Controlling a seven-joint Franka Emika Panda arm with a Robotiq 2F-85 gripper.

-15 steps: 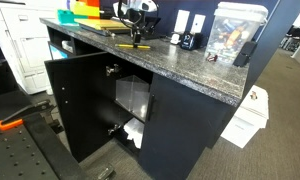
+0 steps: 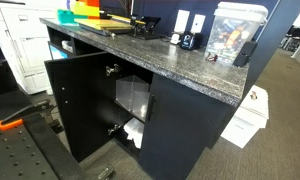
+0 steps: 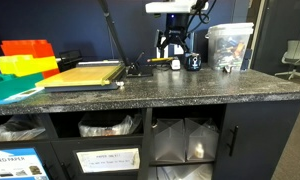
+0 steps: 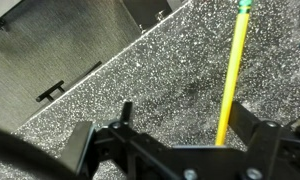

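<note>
A yellow pencil [image 4: 231, 80] with a green end crosses the wrist view, over the speckled dark counter [image 4: 170, 60]. My gripper is open, its fingers wide apart. The pencil runs close beside the right finger, and its lower end is hidden behind the gripper body; it is caught on the open gripper, but just where the two touch, I cannot tell. In exterior view 2 the gripper [image 3: 172, 47] hangs low above the back of the counter, with the pencil [image 3: 160, 59] near it.
A clear bin [image 3: 229, 45] of mixed items stands right of the gripper, beside a dark mug [image 3: 193, 62]. To the left are a yellow-topped board [image 3: 83, 76] and colored bins [image 3: 25, 62]. The cabinet door [image 2: 82, 100] below hangs open. The front right counter is clear.
In exterior view 1 my gripper has moved up. The pencil that lay under it on the counter went up with it, and no longer lies there.
</note>
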